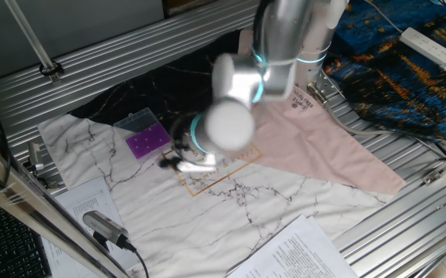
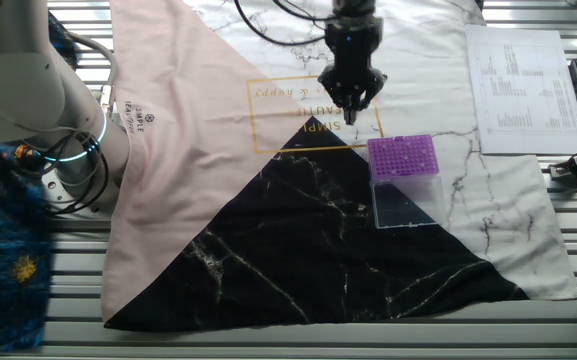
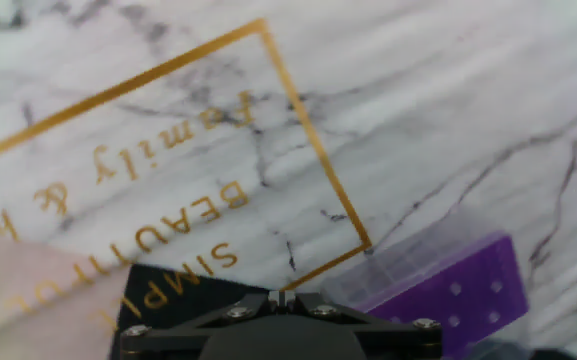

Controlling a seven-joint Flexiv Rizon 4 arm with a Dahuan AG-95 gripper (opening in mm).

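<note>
My gripper hangs over the cloth near the gold-framed lettering, pointing down. Its fingertips meet in the wrist view, and nothing shows between them, so it is shut. The purple rack lies just to the gripper's right in exterior view 2, apart from it. Joined to the rack's side is a clear plastic lid or tray, resting over the black part of the cloth. In the wrist view the purple rack is partly cut off behind the gripper at lower right. Exterior view 1 shows the arm blurred, its gripper mostly hidden.
A pink, black and white marbled cloth covers the table. Printed sheets lie at the front edge, with more paper by a keyboard. A grey camera device stands near a metal post. Much of the cloth is bare.
</note>
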